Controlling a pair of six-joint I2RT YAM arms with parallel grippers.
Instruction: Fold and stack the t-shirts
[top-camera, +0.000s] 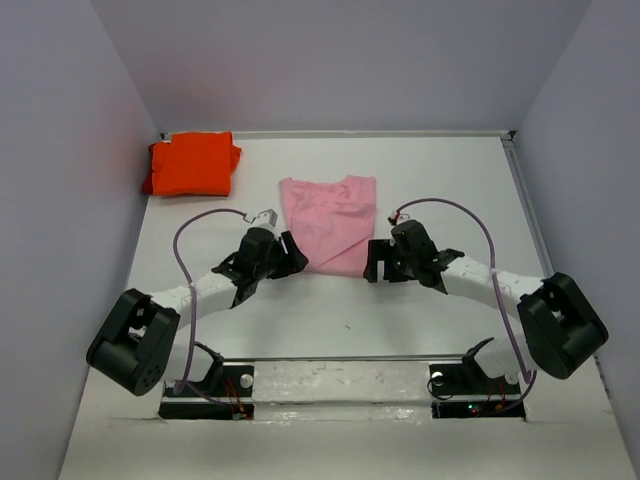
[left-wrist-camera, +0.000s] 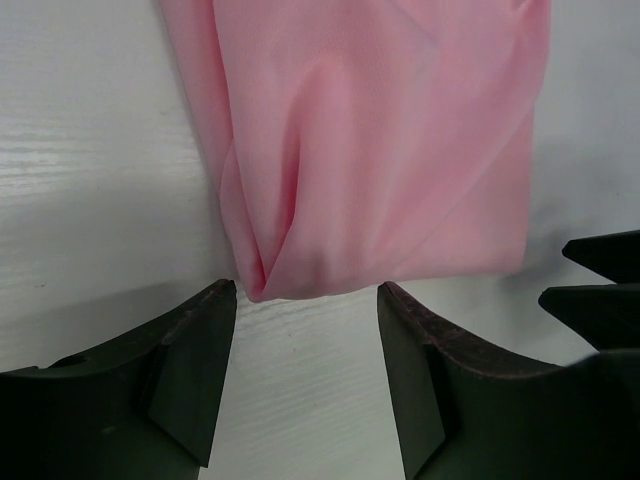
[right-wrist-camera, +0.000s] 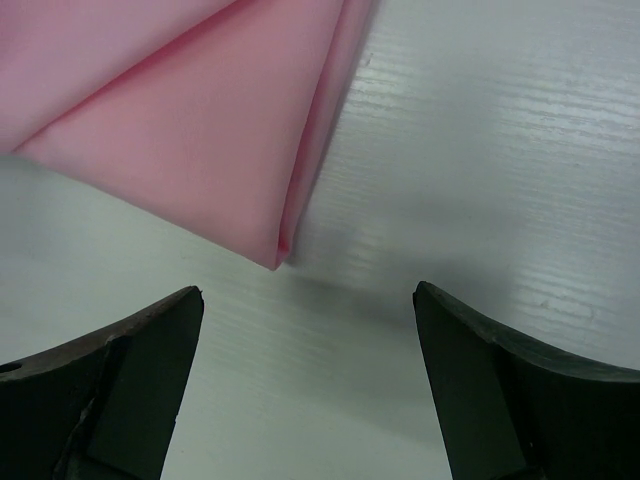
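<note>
A pink t-shirt (top-camera: 330, 220) lies partly folded on the white table in the centre. My left gripper (top-camera: 290, 255) stands open low at its lower-left corner; in the left wrist view that folded corner (left-wrist-camera: 310, 260) sits between and just beyond the open fingertips. My right gripper (top-camera: 382, 260) is open at the lower-right corner, which shows just ahead of its fingertips in the right wrist view (right-wrist-camera: 240, 190).
An orange folded cloth pile (top-camera: 192, 163) lies at the back left of the table. The table's right side and front strip are clear. Walls stand on the left, right and back.
</note>
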